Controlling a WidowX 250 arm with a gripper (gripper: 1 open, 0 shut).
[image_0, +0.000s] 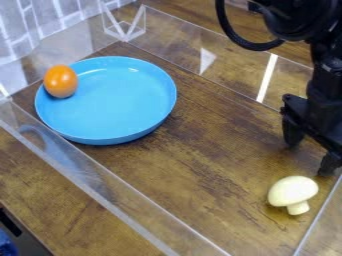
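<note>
My black gripper is at the right edge, low over the wooden table with its fingers apart, open. A blue plate sits at the left, with an orange round object on its upper-left rim area. A white toy mushroom lies on the table just below my gripper, apart from it. Whatever is behind the gripper is mostly hidden.
Clear plastic walls border the work area. The middle of the table between the plate and my gripper is bare. A black cable loops above the arm.
</note>
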